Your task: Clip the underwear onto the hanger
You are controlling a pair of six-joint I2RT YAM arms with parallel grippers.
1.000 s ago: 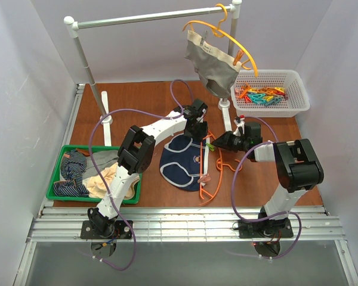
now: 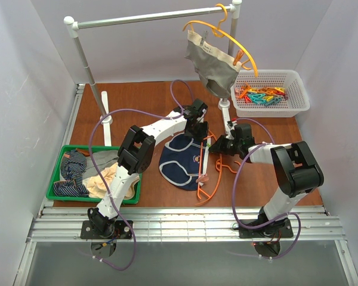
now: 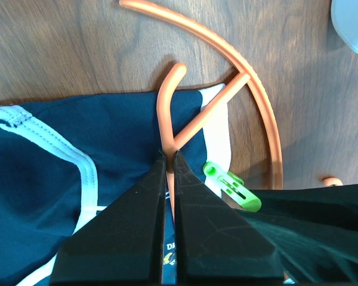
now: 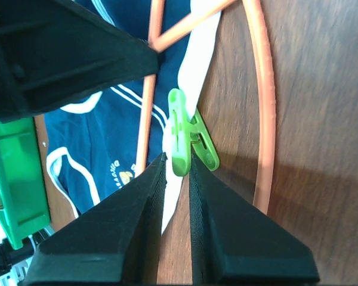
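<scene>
Navy underwear with white trim [image 2: 179, 164] lies flat, an orange hanger [image 2: 210, 193] across its white waistband side. My left gripper is shut at the hanger's orange bar [image 3: 164, 107], which runs between its fingertips. A green clip stands on the waistband; in the left wrist view the clip [image 3: 232, 187] is beside the bar. My right gripper has its fingertips at the clip's near end; whether they are closed on it is unclear. A pink clip [image 2: 203, 179] sits lower on the hanger.
A green bin [image 2: 52, 190] of clothes is on the left, a white basket [image 2: 292, 101] of clips at the back right. A rail [image 2: 143, 17] carries a grey garment [image 2: 212, 62] on a yellow hanger. Open wood surrounds the right hanger hook.
My right gripper has moved slightly left toward the green clip and waistband. The left arm looks still.
</scene>
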